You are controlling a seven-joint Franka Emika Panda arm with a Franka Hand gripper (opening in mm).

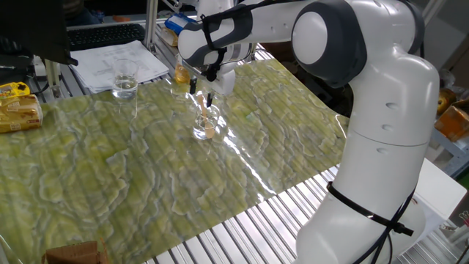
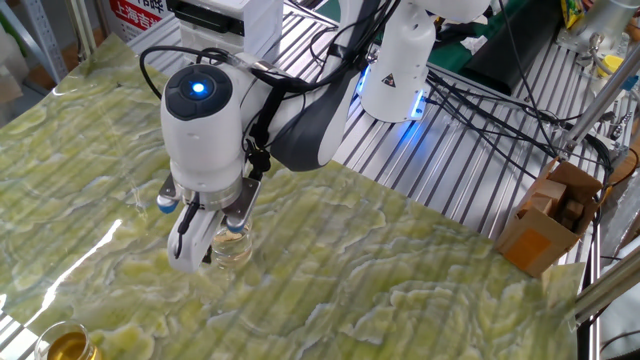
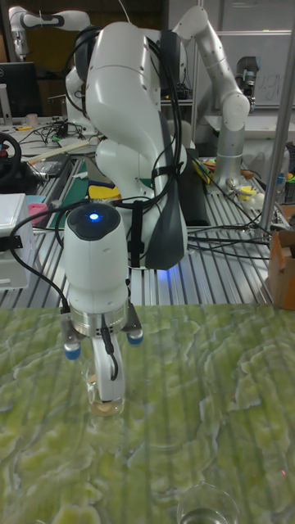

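A small clear glass beaker point(image 1: 198, 133) stands upright on the green marbled mat, with a light wooden stick point(image 1: 202, 107) leaning up out of it. Just above the beaker is my gripper point(image 1: 201, 93), pointing down. Its two dark fingertips are apart, one on each side of the stick's upper end in exterior view 1; whether they touch it cannot be made out. From exterior view 2 the gripper's body hides part of the beaker point(image 2: 237, 250). In exterior view 3 the beaker point(image 3: 106, 408) shows only low behind the hand.
A clear cup of clear liquid point(image 1: 125, 89) and a vessel of amber liquid point(image 2: 68, 347) stand on the mat. Papers point(image 1: 99, 70) and a snack pack point(image 1: 20, 113) lie by its edges. An open cardboard box point(image 2: 540, 240) stands at a mat corner. Much of the mat is bare.
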